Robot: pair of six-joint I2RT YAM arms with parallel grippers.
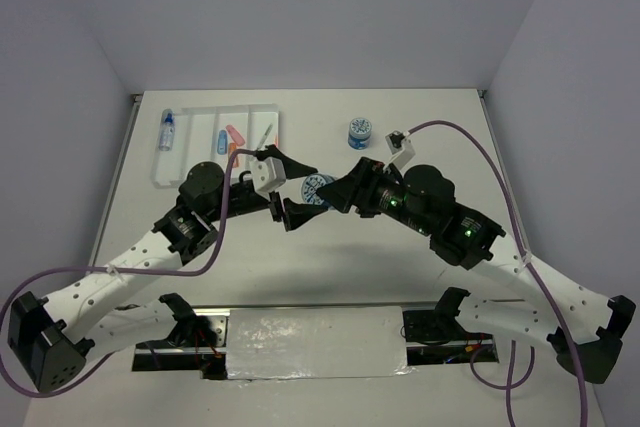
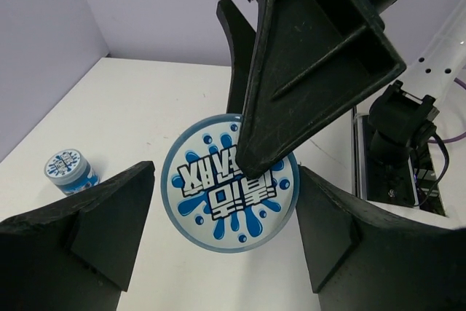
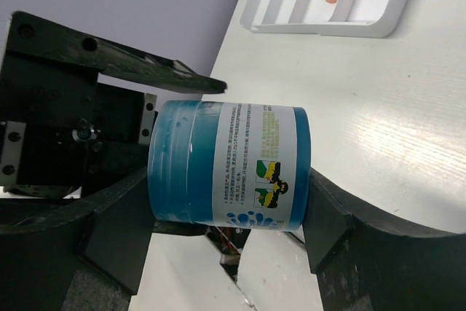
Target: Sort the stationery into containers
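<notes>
My right gripper (image 1: 340, 190) holds a blue jar (image 1: 316, 188) over the middle of the table, its fingers on either side of the jar (image 3: 230, 165) in the right wrist view. My left gripper (image 1: 304, 189) faces that jar with fingers spread around it; in the left wrist view the jar's lid (image 2: 226, 194) sits between them, and whether they touch it I cannot tell. A second blue jar (image 1: 360, 133) stands at the back, also in the left wrist view (image 2: 71, 171). The white divided tray (image 1: 204, 113) at back left holds a bottle (image 1: 167, 132) and several small items.
Bare table (image 1: 340, 267) lies in front of both grippers, with free room at the back right. Grey walls (image 1: 530, 177) stand at the sides and back. Purple cables run along both arms.
</notes>
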